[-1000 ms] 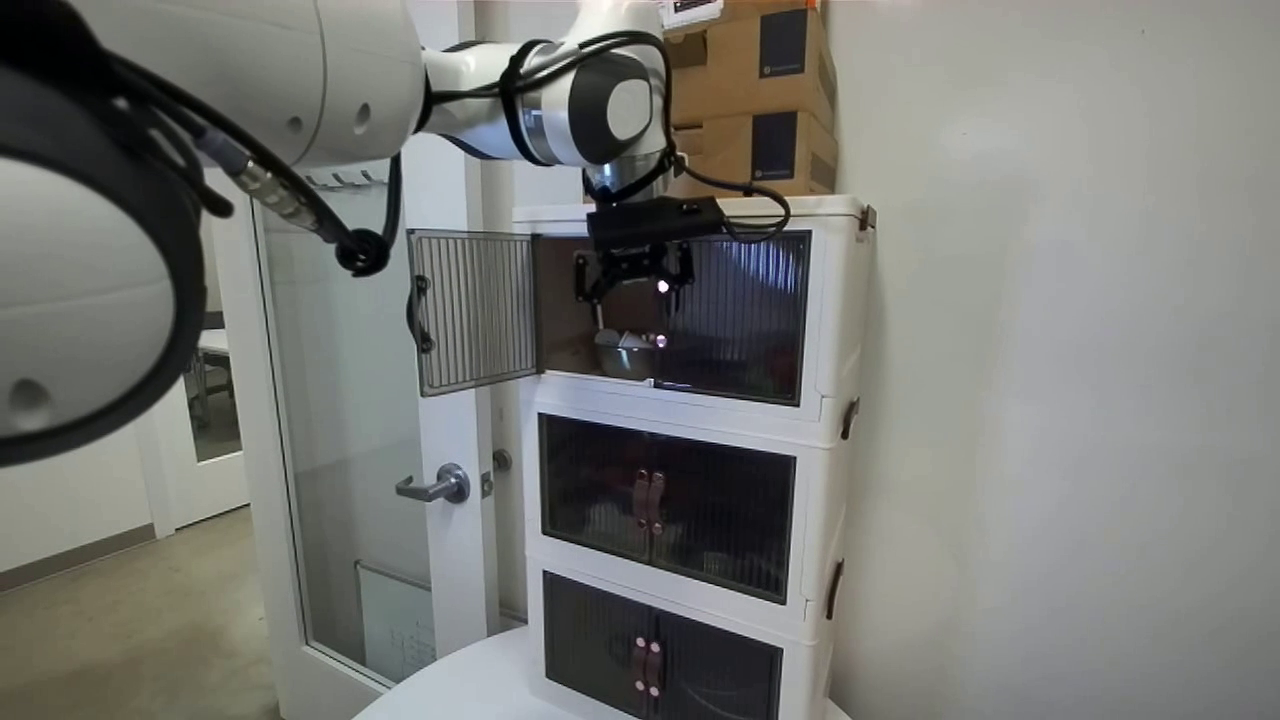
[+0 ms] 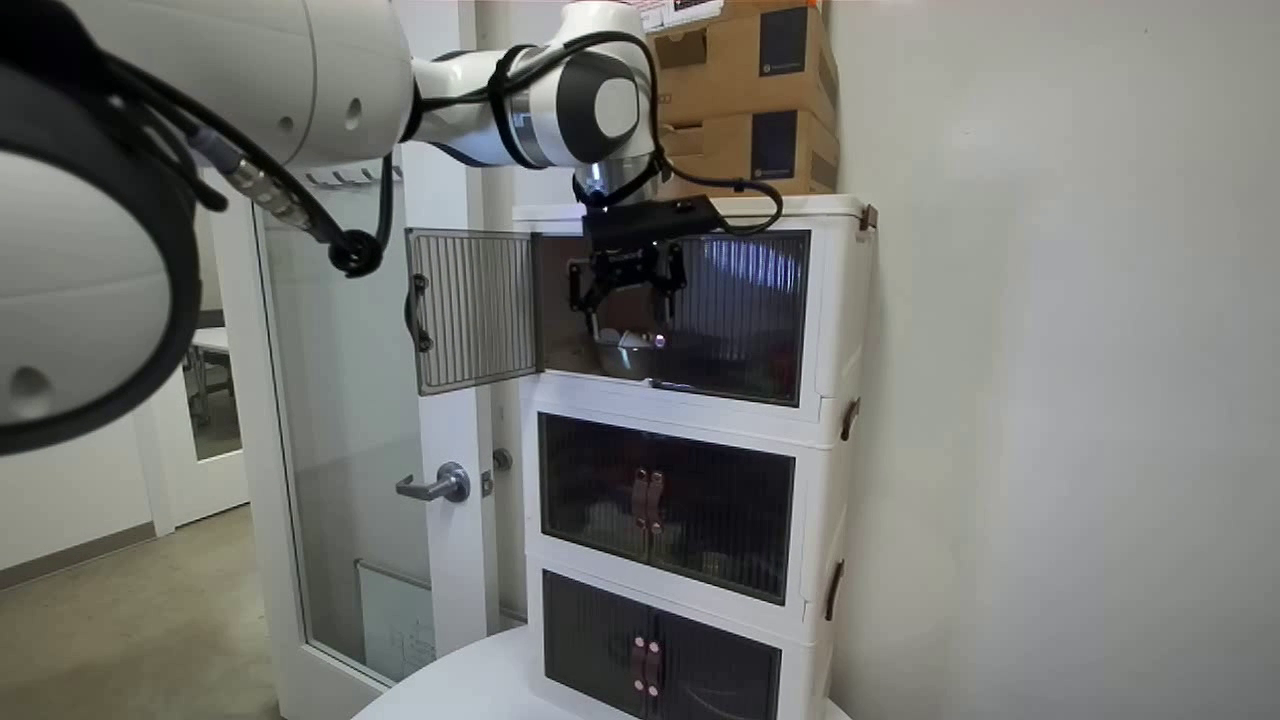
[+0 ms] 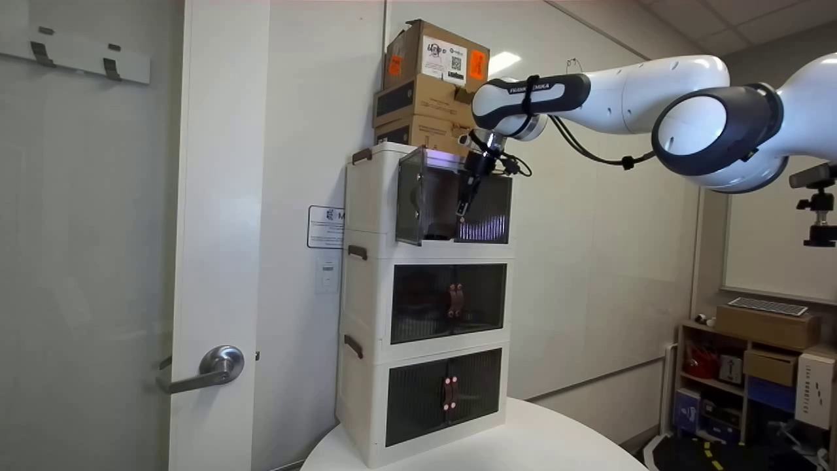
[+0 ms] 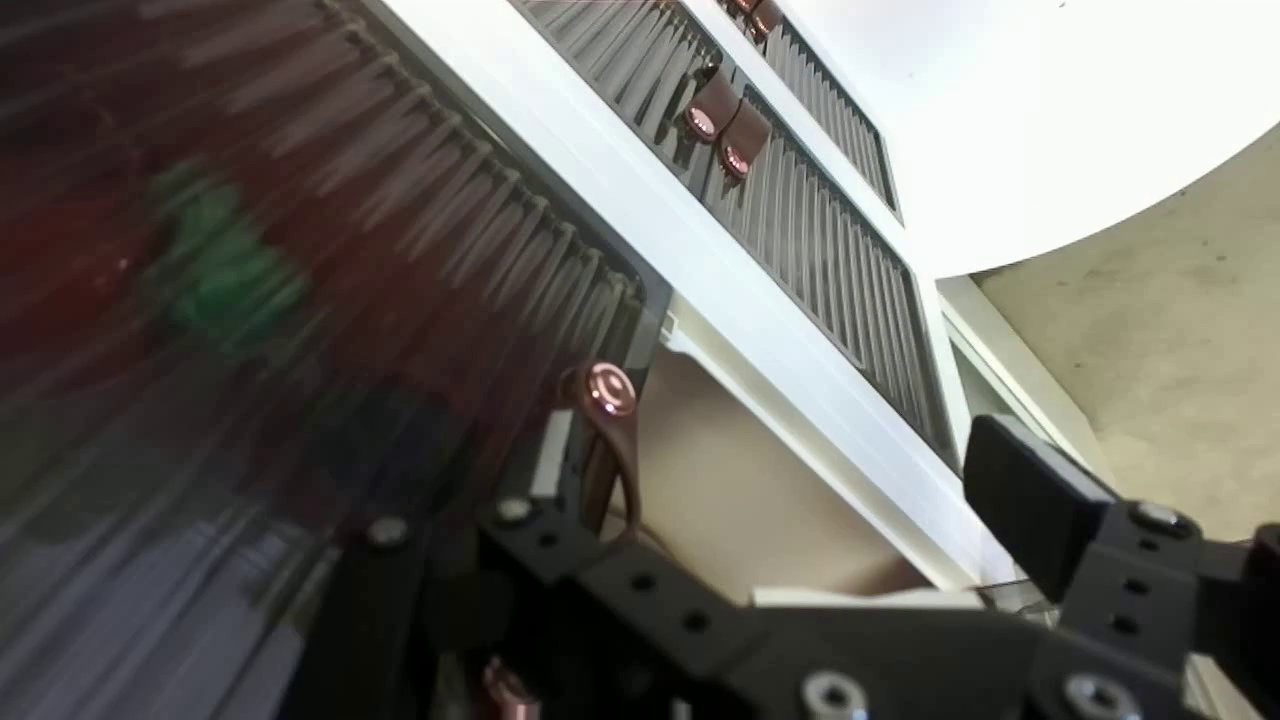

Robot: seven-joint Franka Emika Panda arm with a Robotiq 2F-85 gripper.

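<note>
The top cabinet compartment has its left door swung open, while its right ribbed door is closed. My gripper is in front of the opening, close to the right door's inner edge. Its fingers stand wide apart in the wrist view, so the gripper is open. Beside the left-hand finger there is the right door's brown strap handle with a copper-coloured stud; whether they touch I cannot tell. A bowl with white items sits inside the open half, partly behind the gripper.
Below are two more compartments, the middle doors and bottom doors closed. Cardboard boxes are stacked on top of the cabinet. A white round table supports it. Free space lies in front of the cabinet.
In exterior view 1 the arm and gripper have shifted slightly left. The cabinet doors and the bowl look unmoved.
</note>
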